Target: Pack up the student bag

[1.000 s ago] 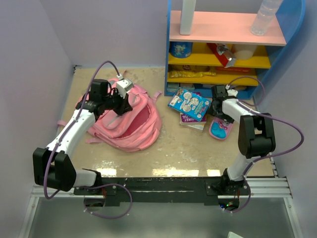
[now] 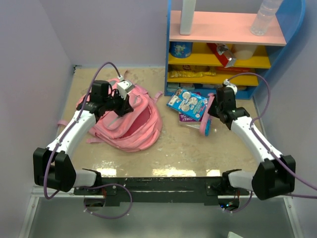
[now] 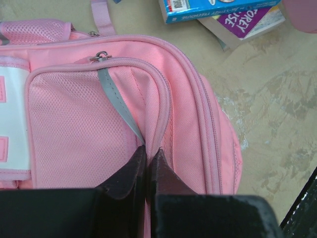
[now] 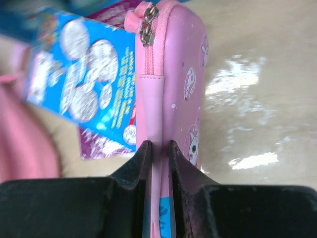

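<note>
The pink backpack [image 2: 143, 136] lies at the left of the surface, its main opening parted toward the right. My left gripper is shut on the piped edge of the bag's front pocket [image 3: 81, 119]. Over at the right, my right gripper is shut on a pink pencil case [image 4: 183, 64] with a zipper, cartoon animals and a blue patch. Seen from above, the case [image 2: 205, 116] stands on edge beside the books. Whether its lower end touches the surface I cannot tell.
A blue box [image 2: 187, 102] rests on a purple-and-white book [image 2: 188, 119] between the bag and the right gripper. Behind stands a shelf [image 2: 228, 27] holding a bottle [image 2: 266, 17] and packets. Bare surface lies in front of the books.
The right gripper has swung left and turned, bringing the pencil case from lying flat at the right to upright on edge next to the books. The left arm and backpack look unchanged.
</note>
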